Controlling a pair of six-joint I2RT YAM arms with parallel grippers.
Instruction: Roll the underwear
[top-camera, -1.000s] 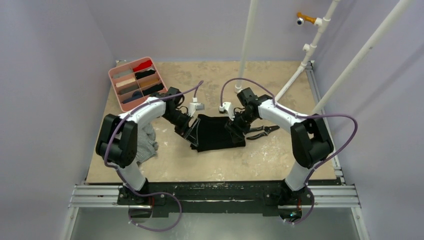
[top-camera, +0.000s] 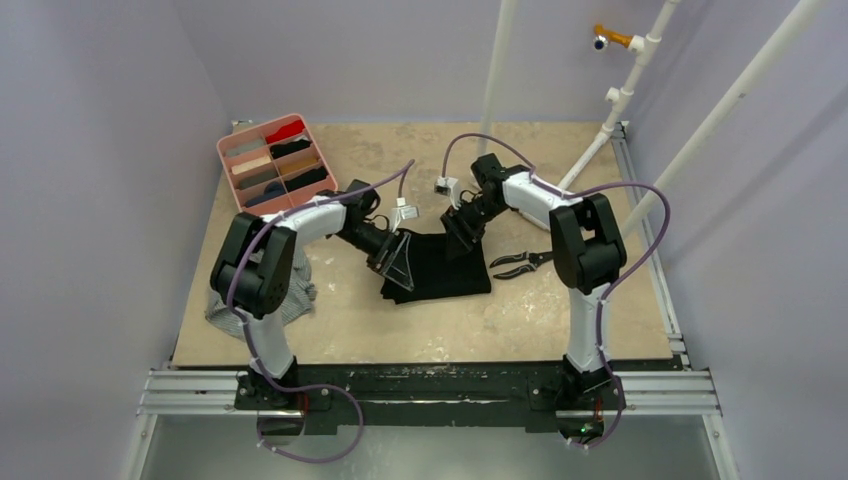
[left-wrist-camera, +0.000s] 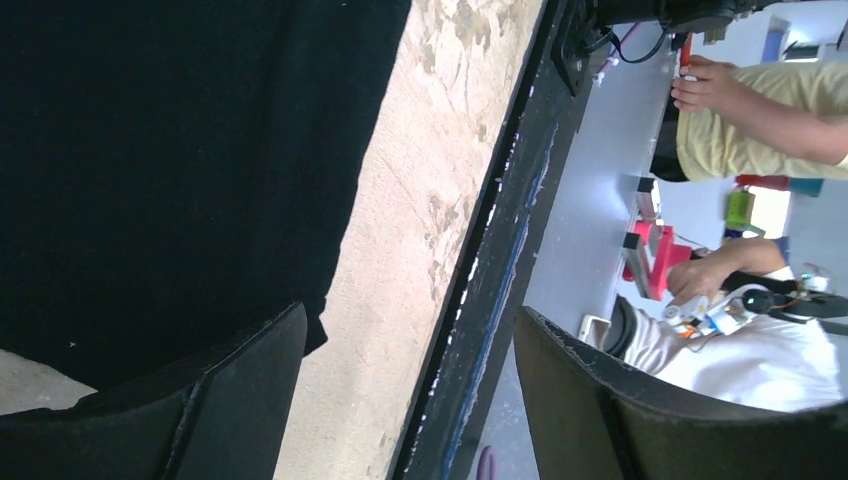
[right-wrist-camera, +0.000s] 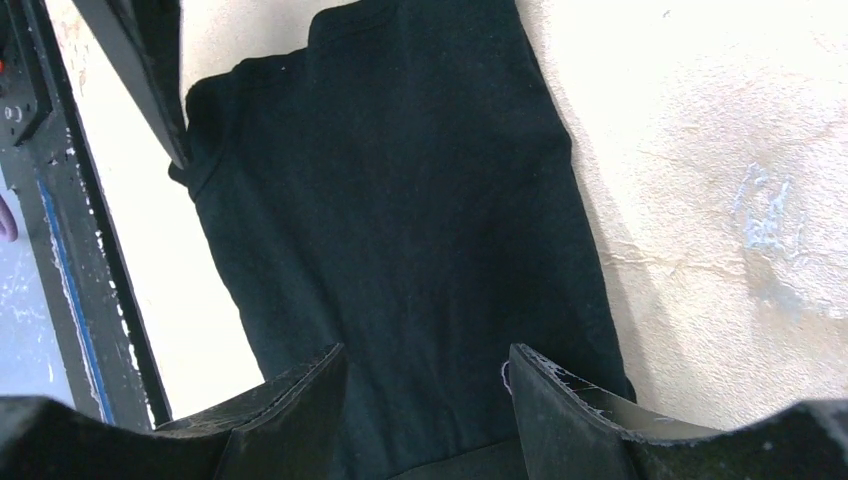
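Black underwear (top-camera: 436, 281) lies folded flat in the middle of the table, its edges a little rumpled, also filling much of the left wrist view (left-wrist-camera: 180, 150) and right wrist view (right-wrist-camera: 390, 240). My left gripper (top-camera: 395, 268) is over its left part, open, its fingertips near the front left edge. My right gripper (top-camera: 458, 235) hangs over the back right part, open, with the cloth below its fingers. A dark finger of the other gripper shows at the cloth's edge in the right wrist view.
A pink divided box (top-camera: 275, 128) of folded cloths stands back left. Grey striped cloth (top-camera: 290, 295) lies left, under my left arm. Black shears (top-camera: 520, 265) lie right of the underwear. White pipes (top-camera: 720, 120) rise behind. The front table strip is clear.
My left gripper has moved right over the underwear. My right gripper has moved back and to the left. The underwear looks about the same.
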